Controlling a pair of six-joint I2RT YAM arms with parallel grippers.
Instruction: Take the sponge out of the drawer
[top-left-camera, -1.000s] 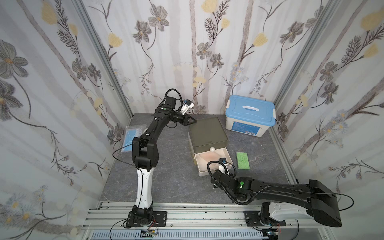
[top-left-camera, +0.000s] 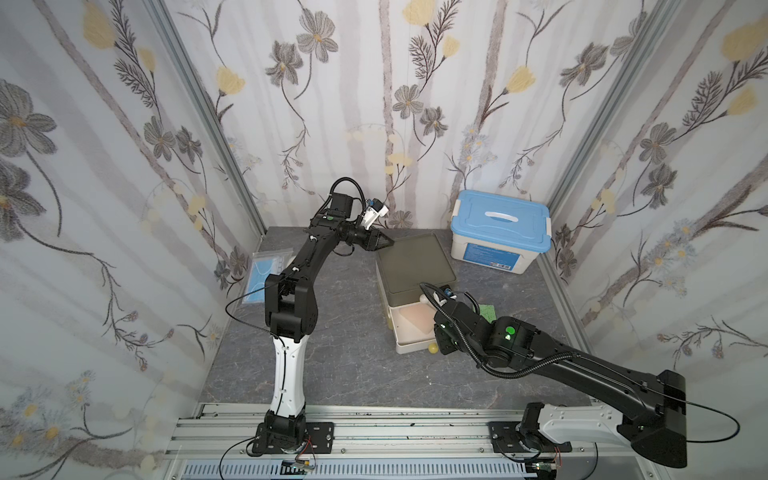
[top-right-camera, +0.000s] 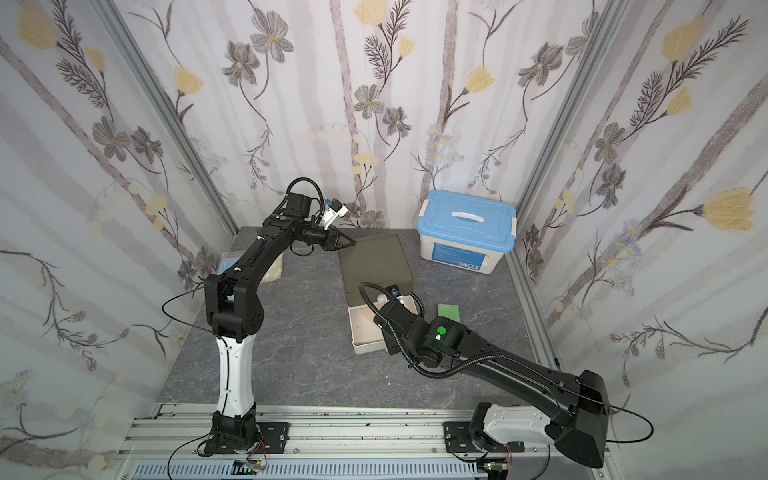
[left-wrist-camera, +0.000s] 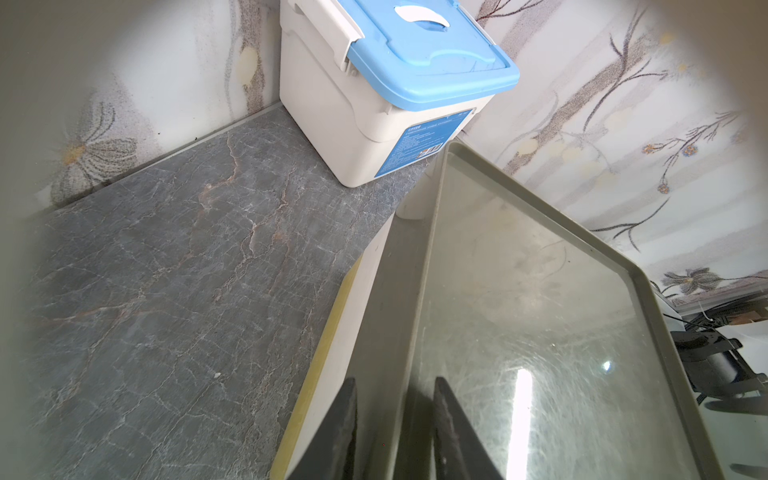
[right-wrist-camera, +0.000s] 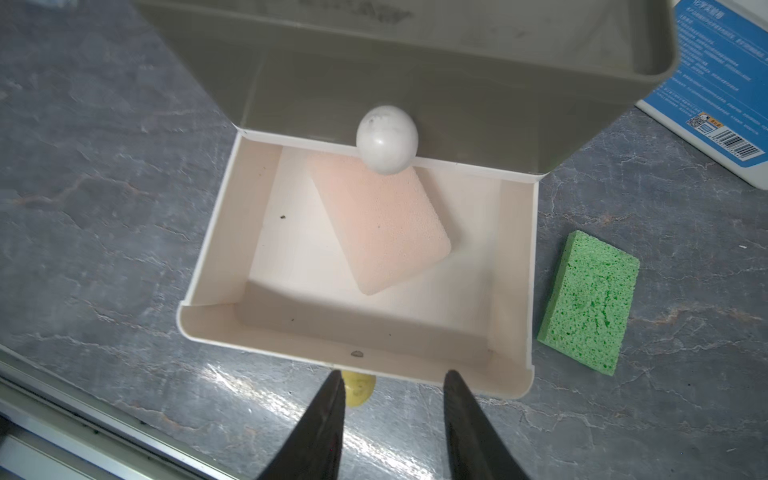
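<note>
A pale pink sponge (right-wrist-camera: 380, 220) lies flat inside the pulled-out white drawer (right-wrist-camera: 512, 280), seen from above in the right wrist view. Over the drawer's front edge, my right gripper is open, its fingers apart with nothing between them. The drawer belongs to a box with a grey-brown top (top-left-camera: 416, 260). At that box's far left side my left gripper is shut on the raised edge of the top, one finger on either side. In the top right view the right arm covers part of the drawer.
A green sponge (right-wrist-camera: 590, 300) lies on the table right of the drawer. A white knob (right-wrist-camera: 387, 140) projects over the drawer; a yellow one (right-wrist-camera: 359, 387) sits at its front. Behind right stands a blue-lidded bin (top-left-camera: 500, 228). The table (top-left-camera: 344, 344) left of the box has a pale blue-and-white packet on it.
My right arm has moved forward and up in the top left view, its gripper now over the drawer's right part and the arm hiding much of the green sponge. The left arm stays still.
</note>
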